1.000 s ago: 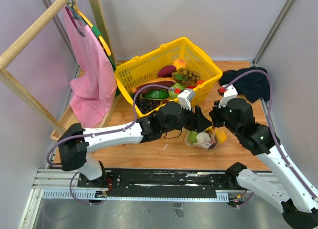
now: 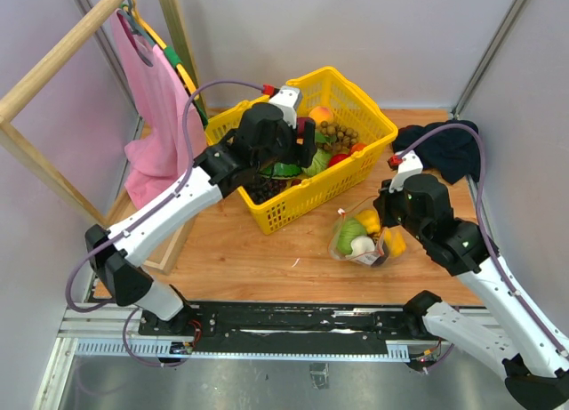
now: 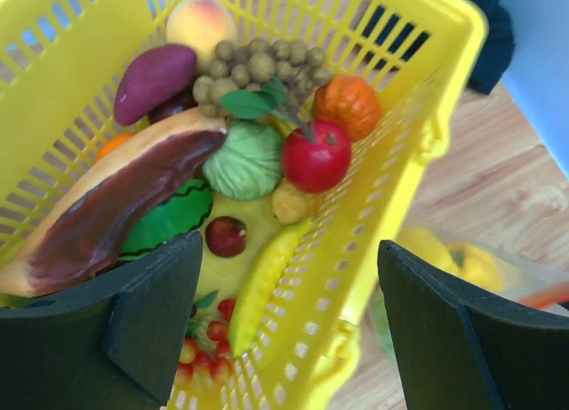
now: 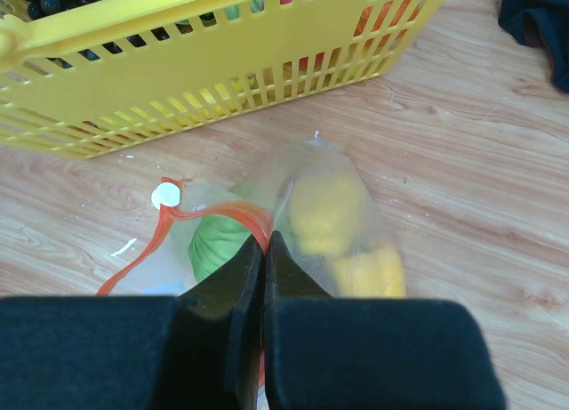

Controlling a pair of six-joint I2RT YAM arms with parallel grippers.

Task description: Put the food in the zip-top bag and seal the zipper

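Observation:
On the table stands a clear zip top bag [image 2: 365, 237] with a red-orange zipper strip [image 4: 233, 210]. Inside it lie a green vegetable [image 2: 348, 236], a white item [image 2: 362, 245] and yellow pieces [image 4: 327, 210]. My right gripper is shut at the bag's mouth, with the thin strip running between its fingertips. Over the yellow basket [image 2: 298, 208] hangs my left gripper, open and empty. Below it the basket holds a red apple [image 3: 316, 156], a cabbage [image 3: 243, 159], a yellow banana-like piece [image 3: 269, 285] and a long brown-and-tan item [image 3: 107, 201].
A dark cloth [image 2: 436, 148] lies at the back right. On the left, a pink cloth [image 2: 166, 134] hangs from a wooden rack [image 2: 62, 50]. Bare table [image 2: 258, 272] shows in front of the basket, left of the bag.
My left arm has swung away from the bag, left and toward the back, so its gripper is now over the basket. The right arm and the bag look unmoved.

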